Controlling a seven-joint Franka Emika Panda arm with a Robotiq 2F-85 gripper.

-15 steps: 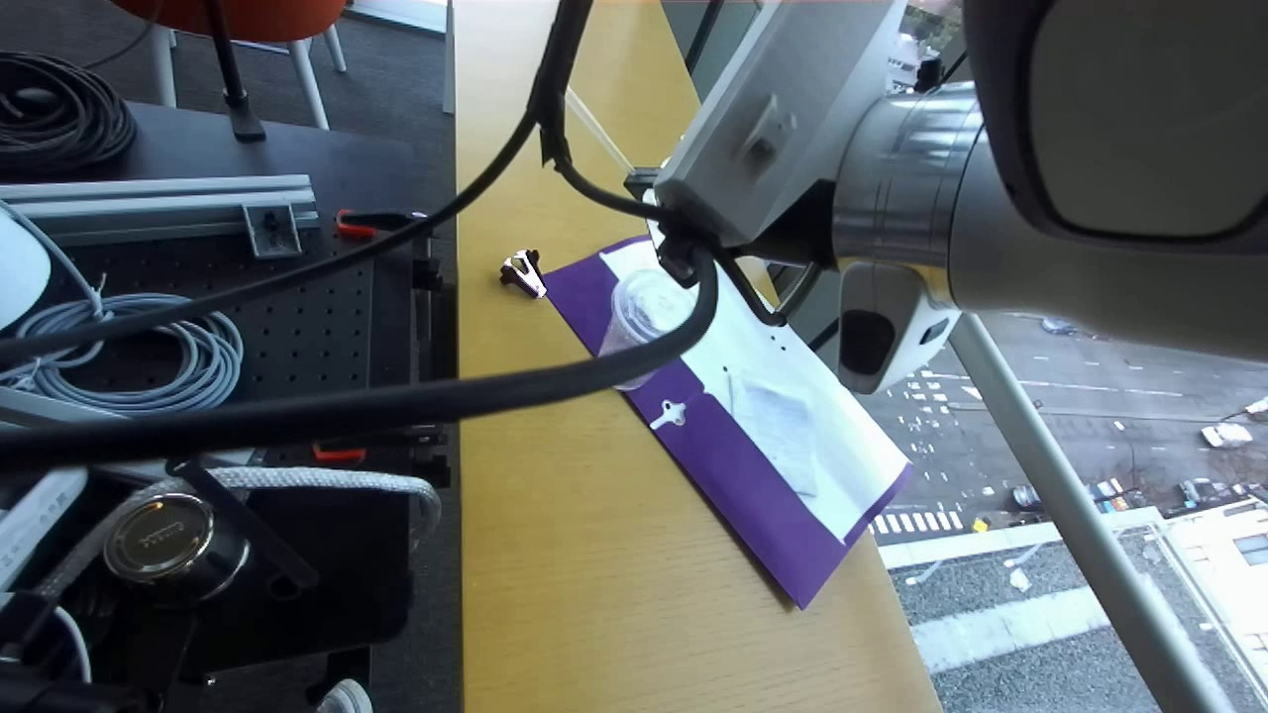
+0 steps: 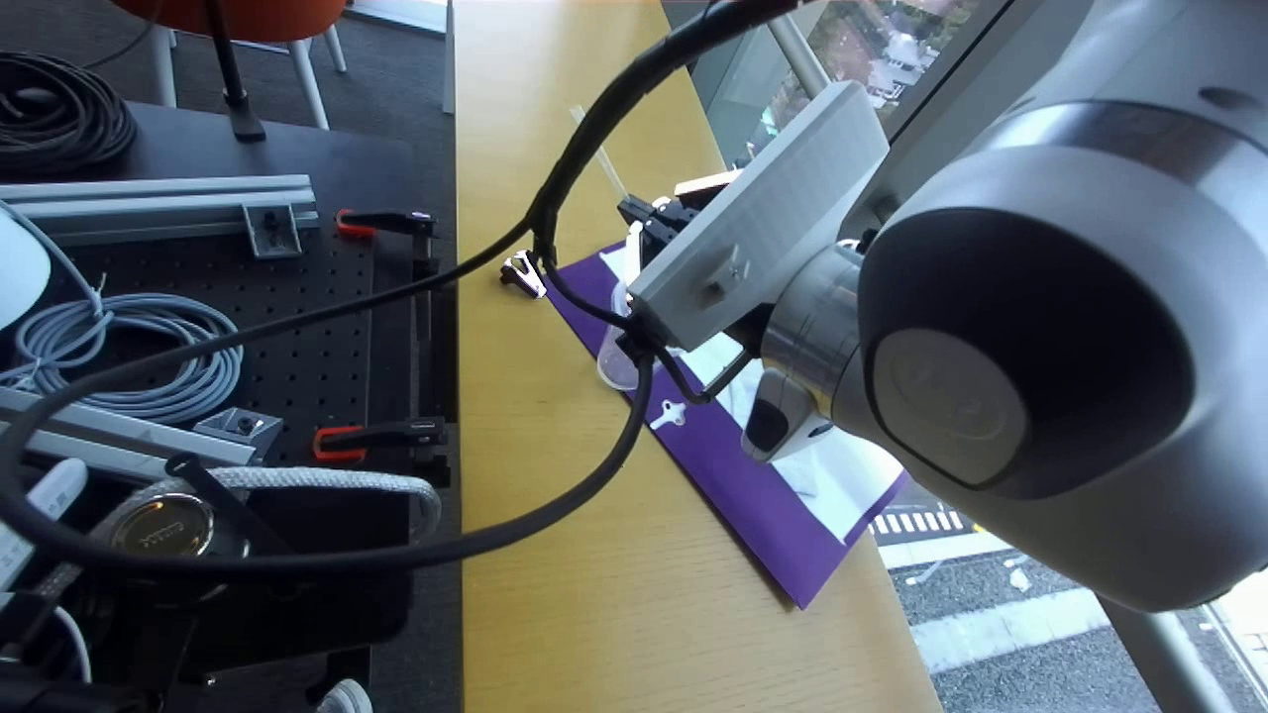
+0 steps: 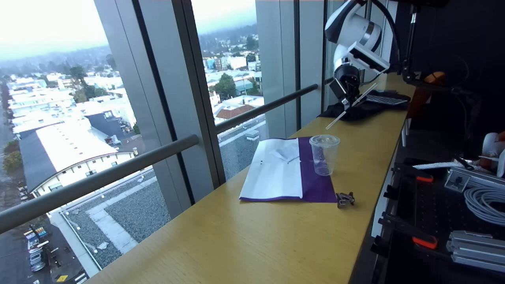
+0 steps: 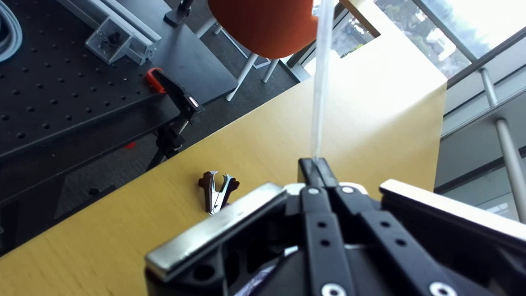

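A thin, pale translucent straw [image 4: 321, 79] is pinched in the tips of my gripper, which is shut on it. In the second exterior view the straw [image 3: 335, 120] slants through the fingertips, sticking out on both sides, and my gripper [image 3: 346, 102] hangs above the table. A clear plastic cup [image 3: 324, 155] stands upright on the purple folder [image 3: 322, 188], apart from the straw. From the first exterior view, the arm hides much of the cup [image 2: 615, 363], while the straw [image 2: 603, 164] shows beyond the gripper.
White paper [image 3: 274, 177] lies on the folder. A metal staple remover [image 3: 345, 199] rests beside its corner. A window rail [image 3: 270, 109] borders one side of the wooden table [image 3: 255, 241]; a black cart [image 2: 333, 285] stands along the other. A dark cloth [image 3: 364, 110] lies behind.
The arm has shifted and tilted, its wrist lower and to the left in the first exterior view. It now covers more of the cup and paper. The straw stays in the gripper.
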